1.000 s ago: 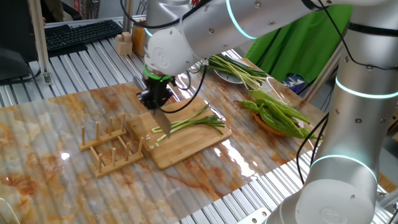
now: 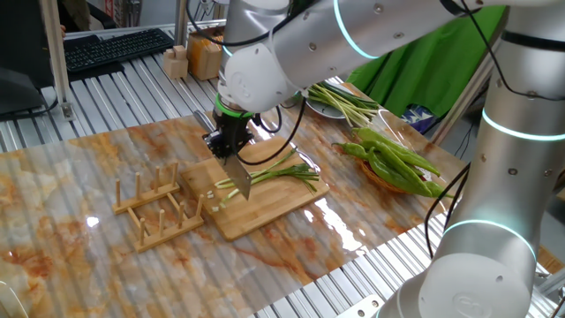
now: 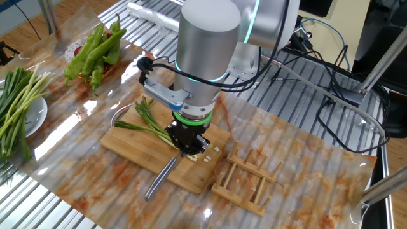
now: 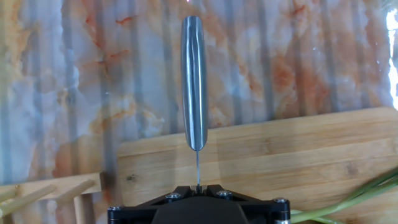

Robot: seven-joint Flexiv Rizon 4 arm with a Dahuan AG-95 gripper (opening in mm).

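My gripper is shut on a knife, gripping it where the blade meets the handle. The knife's silver handle (image 4: 194,84) points away from the board in the wrist view, and its broad blade (image 2: 238,176) hangs downward in exterior view 1. Beneath lies a wooden cutting board (image 2: 256,216) bearing a bundle of green onions (image 2: 296,170). A few small cut pieces (image 3: 208,158) lie near the board's end, on the rack side. Whether the blade's edge touches the board or the stalks cannot be made out.
Beside the board stands a pegged wooden rack (image 2: 163,231). Green peppers (image 2: 388,163) fill a basket on the board's other side, and a plate (image 3: 37,117) carries more green onions. The marbled mat (image 2: 71,256) is clear in front of the rack.
Over the last second the arm and knife shifted slightly right in exterior view 1, toward the onions' leafy end. Little differs since about a second ago. The onions look unmoved.
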